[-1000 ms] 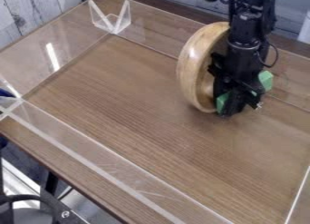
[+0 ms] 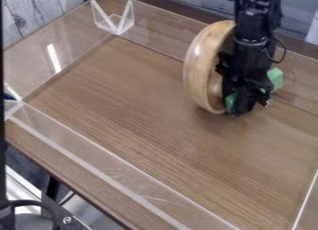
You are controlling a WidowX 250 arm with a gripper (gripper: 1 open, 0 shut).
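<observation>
A large round tan wooden bowl [image 2: 203, 64] stands tilted on edge at the upper right. My black gripper [image 2: 239, 96] is pressed against its right side, over a green object [image 2: 272, 80] that is mostly hidden behind the arm. The arm and cables hide the fingertips, so I cannot see how the fingers stand or what is between them.
The wooden table [image 2: 118, 141] is clear on the left and in front. A white angular marking or object [image 2: 113, 21] is at the upper left. Black cables and hardware [image 2: 28, 215] lie at the lower left corner.
The arm and gripper have shifted slightly, and the bowl has moved a little with slightly changed tilt.
</observation>
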